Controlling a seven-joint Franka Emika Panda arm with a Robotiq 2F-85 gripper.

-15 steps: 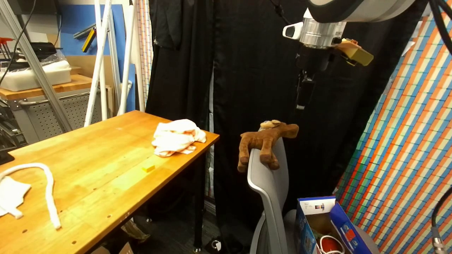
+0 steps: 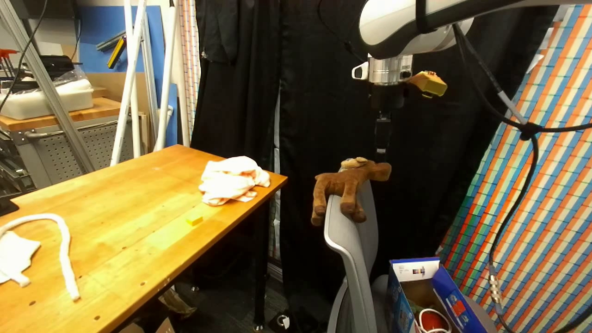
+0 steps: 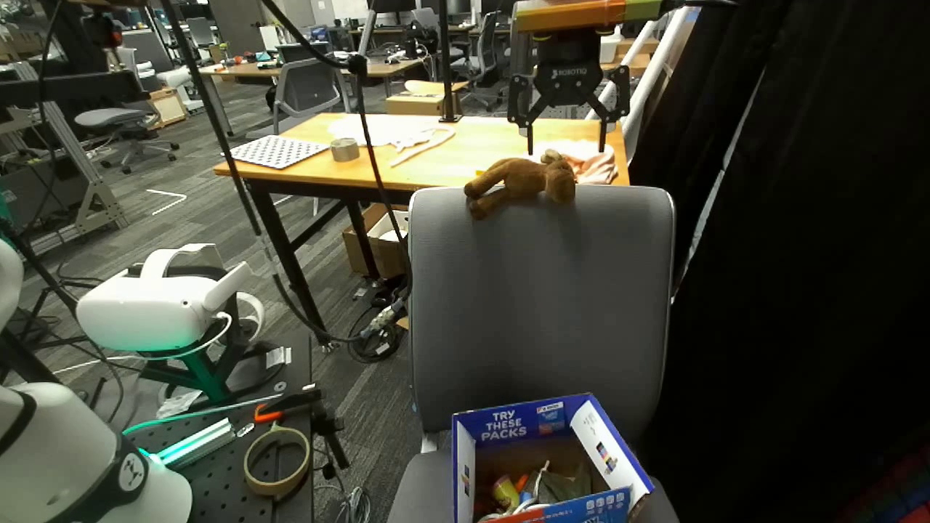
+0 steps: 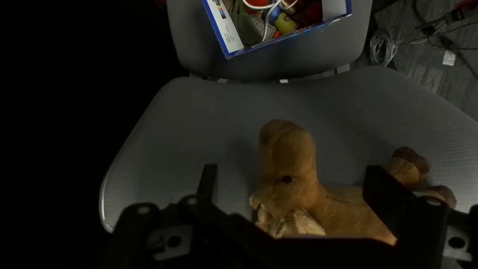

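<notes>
A brown plush animal (image 2: 347, 186) lies draped over the top edge of the grey chair's backrest (image 3: 540, 296). My gripper (image 3: 567, 144) is open above it, its fingers spread wide with nothing gripped between them. From the side, the fingertips (image 2: 381, 150) appear just above the plush's head. In the wrist view, the plush (image 4: 289, 166) shows its head and dark eye between the two fingers of the gripper, while its feet reach past the right finger. Part of its body is hidden behind the gripper.
A blue-and-white open box (image 3: 523, 418) with assorted objects sits on the chair seat. Behind the chair stands a wooden table (image 2: 127, 222) bearing a pale cloth (image 2: 233, 180) and a small yellow block (image 2: 194, 220). Black curtain hangs beside the chair; a cable dangles from the arm.
In exterior view 1, my arm and gripper have moved left and the fingers have come lower, nearer the plush's head. The plush, chair and box have not moved.
</notes>
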